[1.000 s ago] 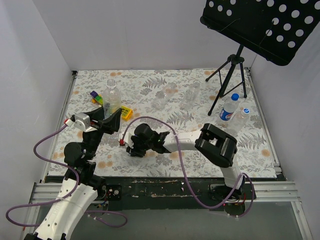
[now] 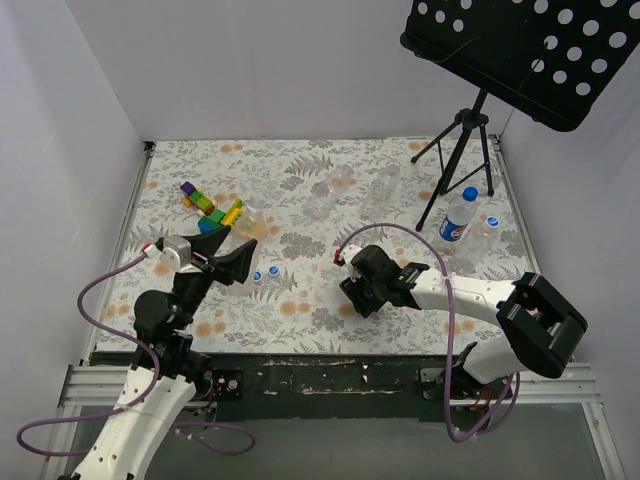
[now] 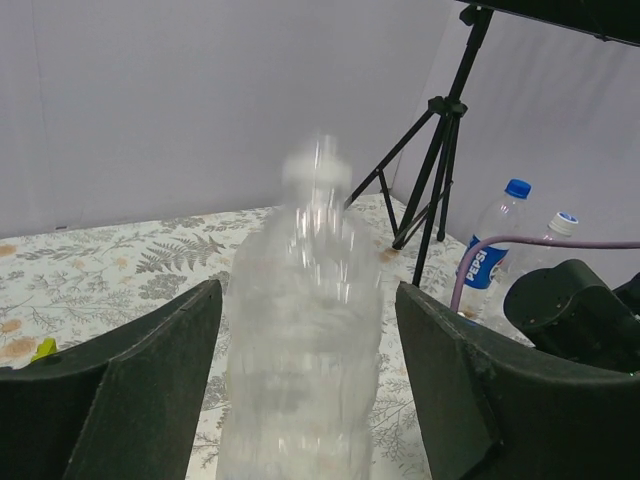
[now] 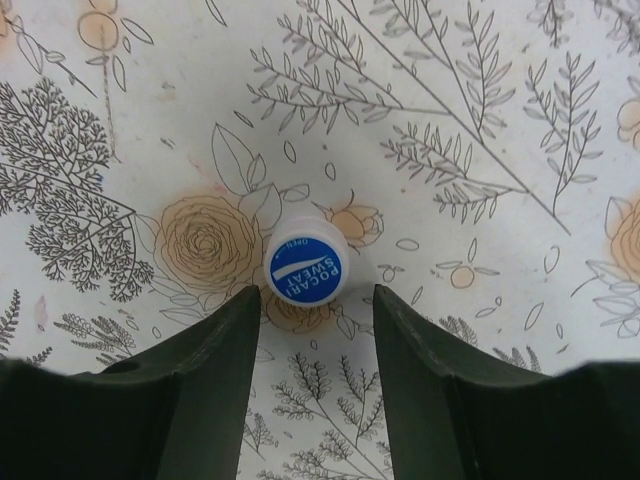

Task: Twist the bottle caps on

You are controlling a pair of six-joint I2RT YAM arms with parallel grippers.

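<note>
My left gripper (image 2: 228,250) stands over the left of the table, its fingers (image 3: 165,335) apart. A clear capless bottle (image 3: 300,330), blurred, is between them with a narrow gap on either side; whether either finger touches it cannot be told. From above that bottle (image 2: 250,222) looks blurred and tilted. My right gripper is open near the table's middle, with nothing between its fingers. Just ahead of its tips a white cap with a blue top (image 4: 308,265) stands upright, hidden from above. Two more caps (image 2: 257,276) (image 2: 274,271) lie right of the left gripper.
Two clear bottles (image 2: 326,193) lie mid-table. At the right, a blue-capped Pepsi bottle (image 2: 458,218) and a capped clear bottle (image 2: 481,240) stand beside the black tripod (image 2: 462,150). Coloured toy blocks (image 2: 200,199) lie back left. The front middle is open.
My right gripper has moved right, uncovering the two caps. The left gripper has shifted slightly right and down; its bottle, upright before, is now lower, blurred and tilted.
</note>
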